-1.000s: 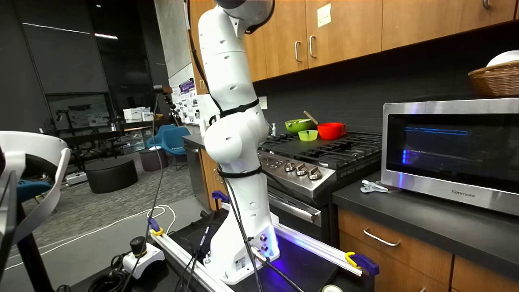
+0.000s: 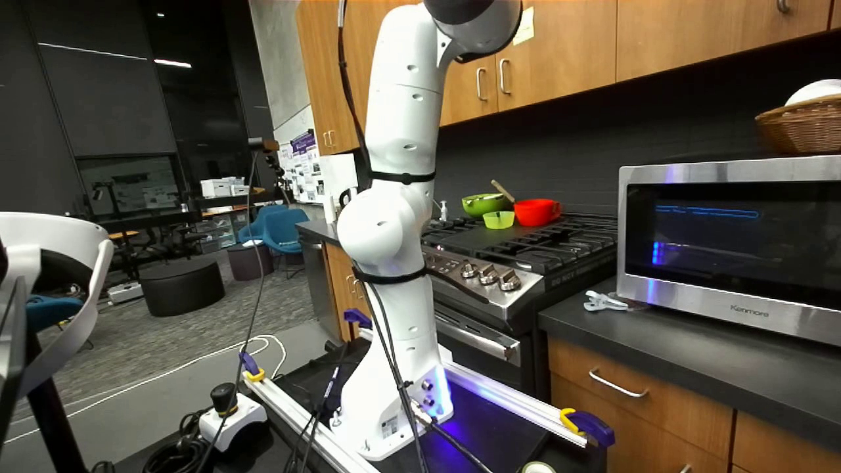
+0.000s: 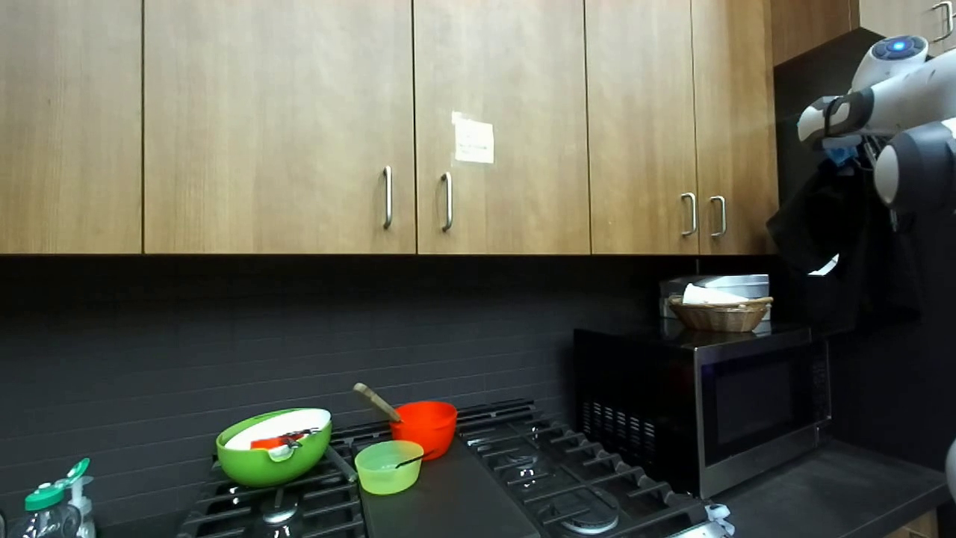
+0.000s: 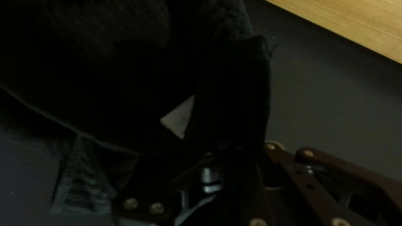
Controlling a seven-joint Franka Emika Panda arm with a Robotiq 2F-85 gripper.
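Black cloth (image 4: 113,75) with a small white tag (image 4: 180,116) fills much of the wrist view. My gripper is shut on a fold of it, and the fingertips are mostly lost in the dark fabric. In exterior view 2 the same dark cloth (image 3: 811,220) hangs below the arm's end at the far right, against the dark wall beside the cabinets. It hangs higher than the microwave. Exterior view 1 shows only the arm's lower part; its gripper is out of that frame.
A wicker basket (image 3: 717,315) sits on the microwave (image 3: 762,403), left of and below the cloth. Wooden cabinets (image 3: 641,125) flank the arm's end. On the stove are a green bowl (image 3: 269,462), a red pot (image 3: 426,421) and a light green bowl (image 3: 387,480).
In exterior view 1 the arm's upper part has swung to the right and stands more upright than a second ago. The counter and stove items look unchanged.
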